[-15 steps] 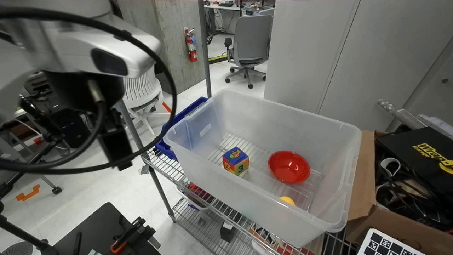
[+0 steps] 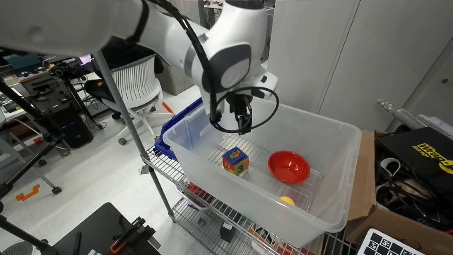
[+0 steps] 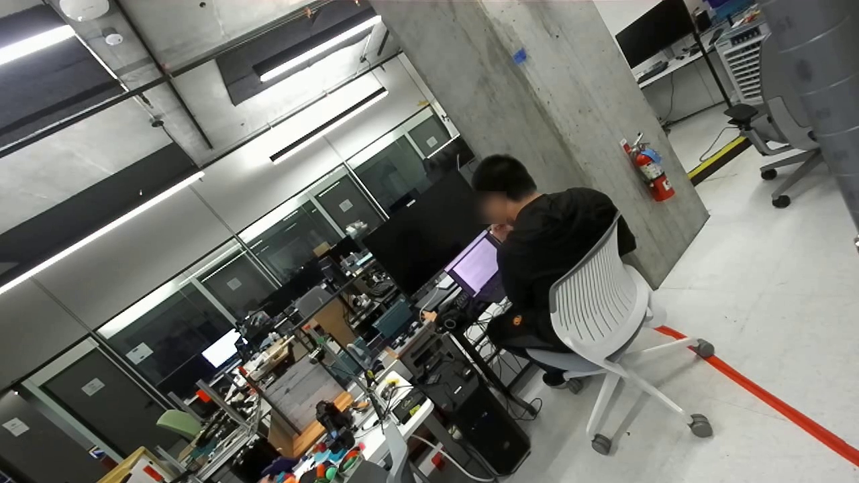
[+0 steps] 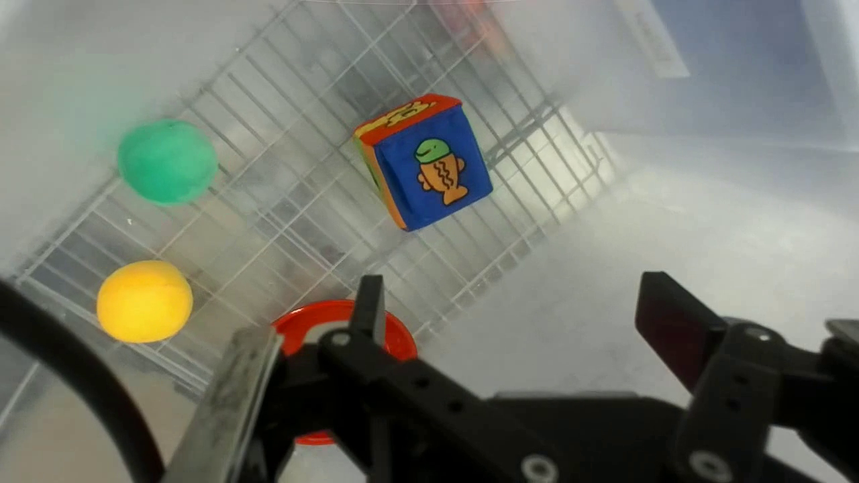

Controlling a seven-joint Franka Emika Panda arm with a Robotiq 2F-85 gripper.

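Observation:
My gripper stands open above the clear plastic bin [image 2: 350,170], nothing between its fingers; in exterior view 1 its dark tip [image 2: 244,126] hangs over the bin's back left part. On the bin floor sits a soft cube [image 2: 236,160], and its blue fish face [image 4: 439,169] shows in the wrist view. A red bowl [image 2: 289,167] lies right of the cube in exterior view 1; in the wrist view my left finger partly covers the bowl [image 4: 400,337]. A yellow ball [image 4: 145,301] and a green round object [image 4: 168,162] are near one wall.
The bin stands on a wire shelf [image 2: 167,166]. A blue tray [image 2: 182,114] is at its left, and a cardboard box [image 2: 361,191] of cables stands close on the right. Exterior view 2 shows only the room, with a seated person [image 3: 556,249].
The arm has swung right, from outside the bin on the left to above it. The cube, bowl and yellow ball have not moved.

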